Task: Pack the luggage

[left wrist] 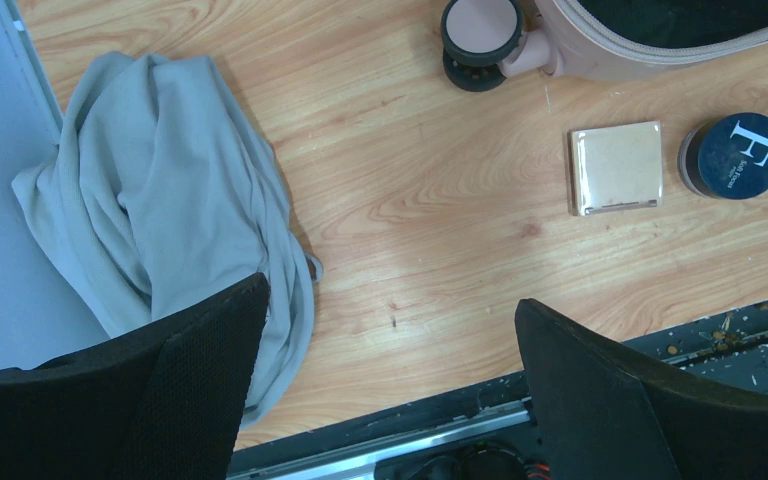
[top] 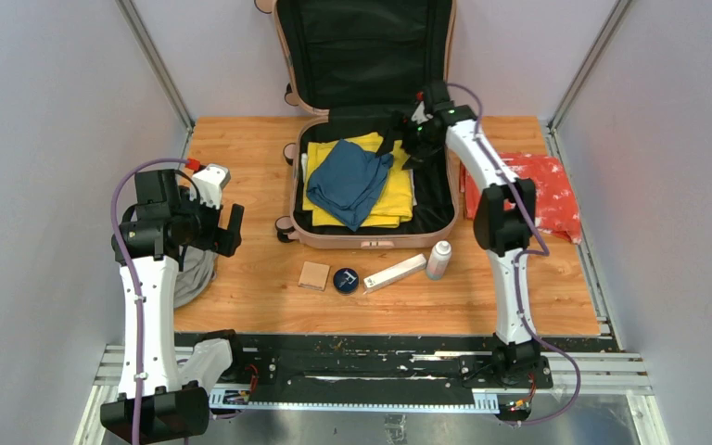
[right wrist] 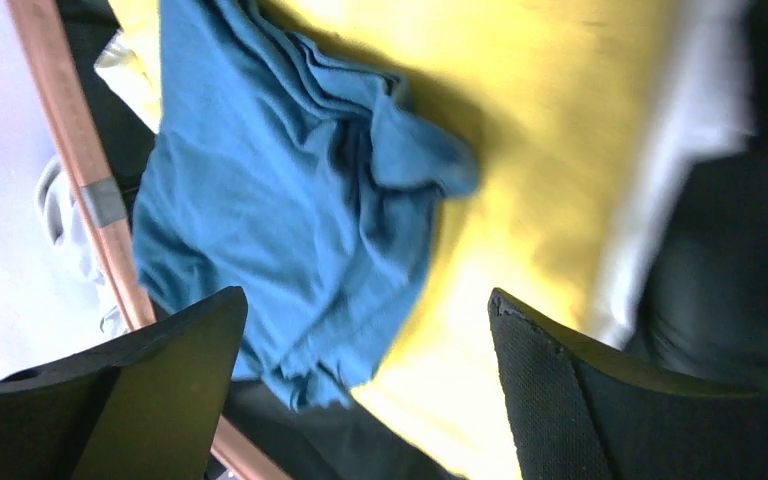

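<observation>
The pink suitcase point(top: 378, 243) lies open at the back middle, its lid point(top: 362, 56) raised. Inside it a folded blue cloth point(top: 348, 185) rests on folded yellow cloth point(top: 397, 199). Over the right part of the case hangs my right gripper, open; the blue cloth point(right wrist: 260, 200) shows beyond its fingers, slightly blurred, and none is gripped. At the left, above a crumpled grey cloth point(left wrist: 175, 190), my left gripper is open and empty. On the wood in front of the case are a square compact point(top: 314, 275), a round dark jar point(top: 346, 280), a white box point(top: 395, 273) and a white bottle point(top: 438, 260).
A red patterned folded cloth point(top: 556, 199) lies right of the suitcase, partly behind my right arm. Suitcase wheels point(left wrist: 482, 25) stick out on its left side. Bare wood point(left wrist: 410, 250) lies between the grey cloth and the compact.
</observation>
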